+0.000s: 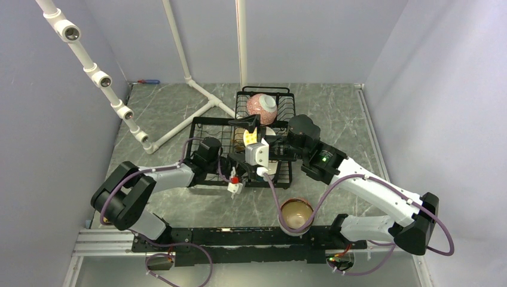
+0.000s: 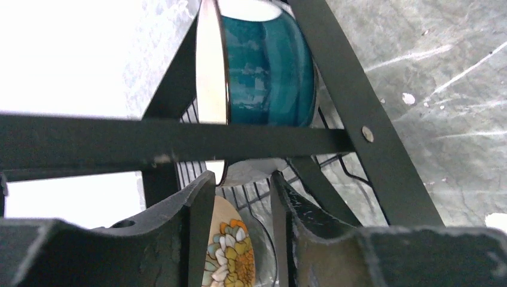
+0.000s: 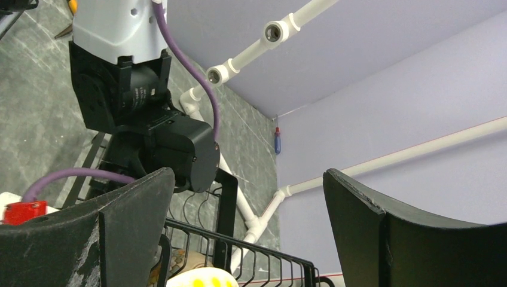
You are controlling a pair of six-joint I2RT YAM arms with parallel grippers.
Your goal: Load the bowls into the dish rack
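The black dish rack [image 1: 203, 122] holds a pink bowl [image 1: 262, 107] at the back and light dishes partly hidden by the arms. In the left wrist view a teal bowl [image 2: 263, 72] stands on its side behind a black bar, and a floral dish [image 2: 230, 251] lies lower. My left gripper is part open just below the teal bowl; no hold on it is visible. My right gripper is open above the rack, a white dish with yellow spots [image 3: 200, 279] below its fingers. A brown bowl [image 1: 296, 212] stands in front of the rack.
White pipes [image 1: 179, 125] run left of and behind the rack. A screwdriver [image 1: 148, 81] lies at the back left. The grey counter [image 1: 335, 101] is clear at the back right. Both arms crowd the front half of the rack.
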